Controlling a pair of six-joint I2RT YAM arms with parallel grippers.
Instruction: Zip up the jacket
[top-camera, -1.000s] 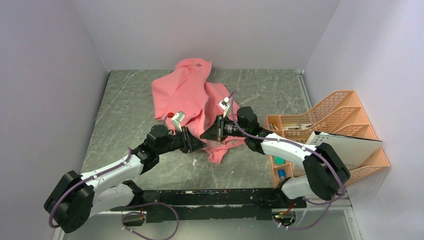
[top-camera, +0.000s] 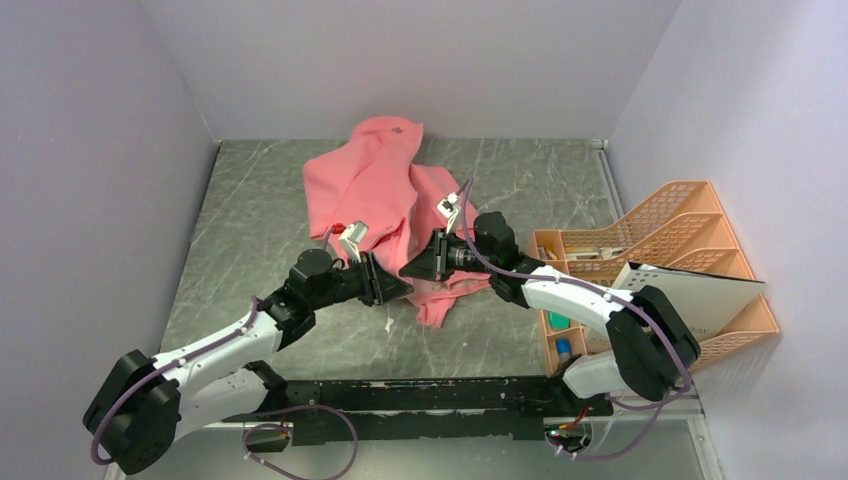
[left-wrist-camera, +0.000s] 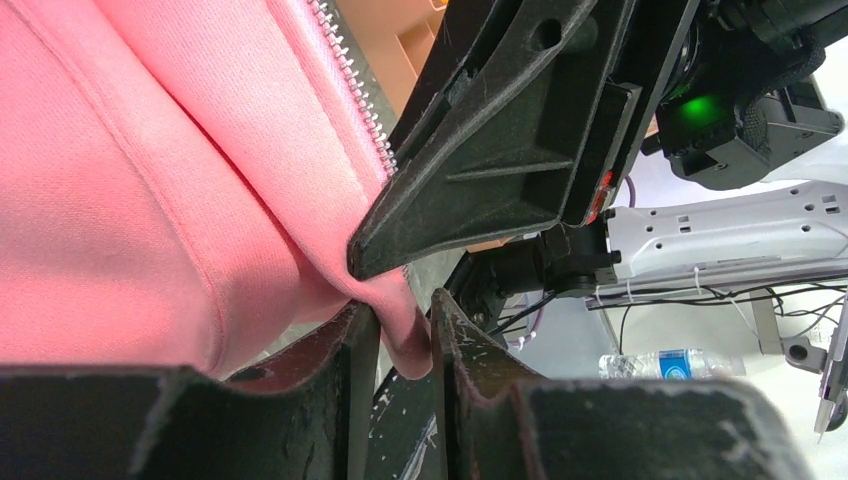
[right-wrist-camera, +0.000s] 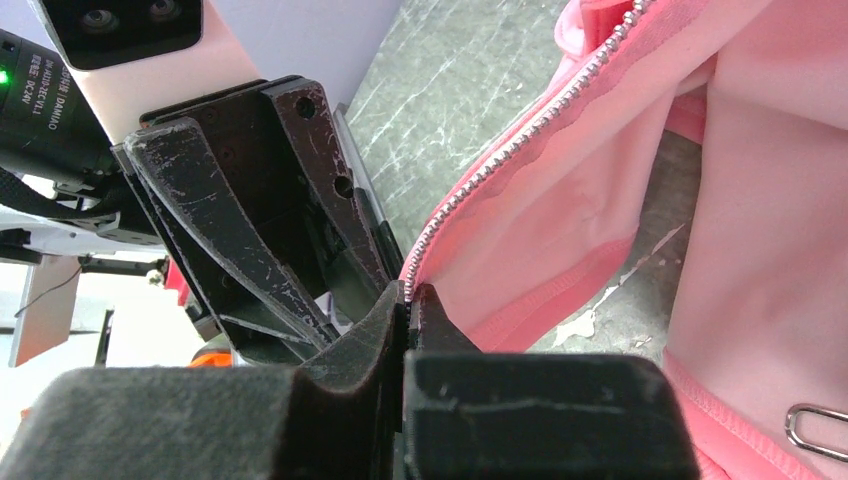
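Note:
A pink jacket (top-camera: 360, 180) lies unzipped on the grey table. Metal zipper teeth (right-wrist-camera: 530, 135) run along one front edge in the right wrist view, down to the tips of my right gripper, which is shut on that edge. In the left wrist view the same toothed edge (left-wrist-camera: 355, 85) leads to the right gripper's black finger (left-wrist-camera: 470, 160). Just below it, my left gripper stands part open, with a fold of pink cloth between its fingers. A metal loop (right-wrist-camera: 820, 430) shows on the other panel; I cannot tell whether it is the zipper pull.
An orange divided basket (top-camera: 720, 230) holding a white board (top-camera: 690, 300) and small items stands at the right, partly beneath the right arm. Bare table (top-camera: 240, 220) lies left of the jacket. Both grippers are very close together.
The left arm has shifted slightly to the left, its gripper barely moving. The right arm and the jacket look unchanged.

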